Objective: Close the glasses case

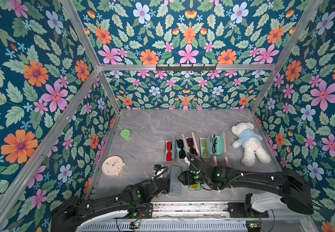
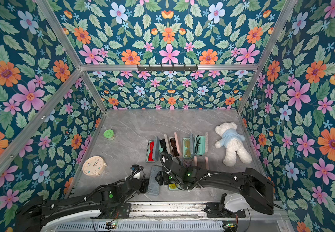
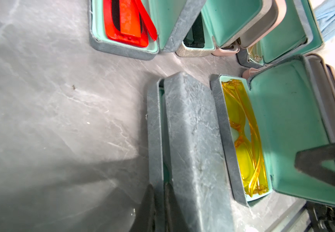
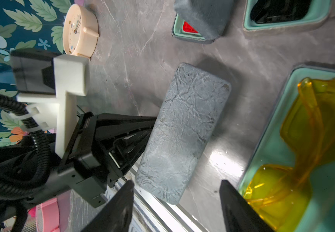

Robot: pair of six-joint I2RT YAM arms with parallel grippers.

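The grey glasses case (image 4: pixel 183 131) lies at the front middle, its lid lowered. A narrow gap shows along its left edge in the left wrist view, with the green lining (image 3: pixel 164 139) inside. My left gripper is at that edge, fingers close together around the base's side wall; whether they press on it cannot be told. In the right wrist view its black fingers (image 4: pixel 140 123) meet the case's left side. My right gripper is open and empty, spanning the space between this case and the open case with yellow glasses (image 3: pixel 246 143).
More open cases stand behind, including one with red glasses (image 1: pixel 169 150) and one with black glasses (image 1: pixel 181 148). A teddy bear (image 1: pixel 250 143) lies at right; a clock (image 1: pixel 113 165) and green-lidded jar (image 1: pixel 125 134) are at left.
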